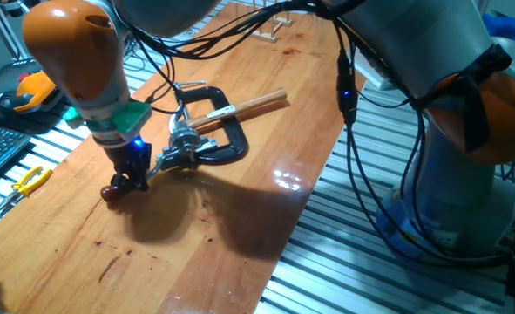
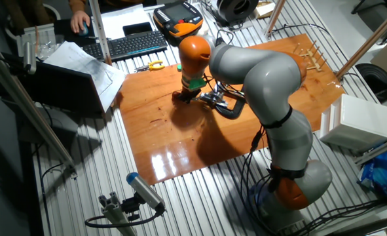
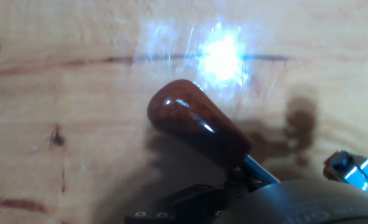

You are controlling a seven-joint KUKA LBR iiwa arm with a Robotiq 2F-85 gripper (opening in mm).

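Observation:
A glossy brown handle [image 3: 193,118] on a thin metal rod [image 3: 258,169] fills the middle of the wrist view, the rod running under the dark gripper body. In exterior view 1 the handle's end [image 1: 111,193] pokes out beyond the fingers of my gripper [image 1: 126,185], low over the wooden table. The gripper is right at the handle; whether its fingers close on it is hidden. Beside it lie a claw hammer with a light wooden handle and [image 1: 185,144] a black C-shaped clamp [image 1: 233,131], close together or overlapping.
Yellow-handled pliers [image 1: 32,180] and a keyboard [image 2: 137,46] lie beyond the table's edge. A small wooden rack [image 2: 311,58] stands at the table's far end. The table's near part [image 2: 154,134] is bare. Black cables [image 1: 231,44] hang from the arm.

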